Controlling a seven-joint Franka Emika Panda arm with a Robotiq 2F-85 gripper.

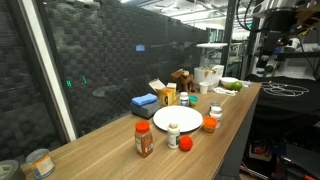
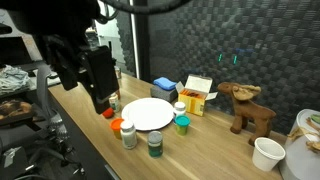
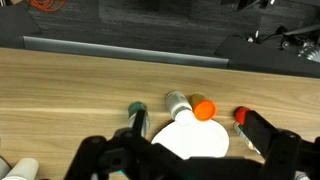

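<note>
My gripper hangs high above the wooden table, its dark fingers wide apart. From above, the white plate (image 3: 195,141) shows between and below them, with no object in the grasp. Along the plate's near side stand a white-lidded jar (image 3: 177,103), an orange-topped item (image 3: 203,107) and a small dark-lidded jar (image 3: 137,110). A red round item (image 3: 241,115) lies by the right finger. In the first exterior view, the red item (image 1: 186,143) sits beside a white-capped shaker (image 1: 173,135) and an orange-lidded bottle (image 1: 144,138).
Behind the plate are a blue item (image 2: 165,85), an open yellow box (image 2: 197,96) and a brown plush moose (image 2: 247,109). A white cup (image 2: 267,153) and a white pot (image 2: 305,145) stand to the right. Tabletop (image 1: 95,155) stretches across the left, with two lidded jars at its far left end.
</note>
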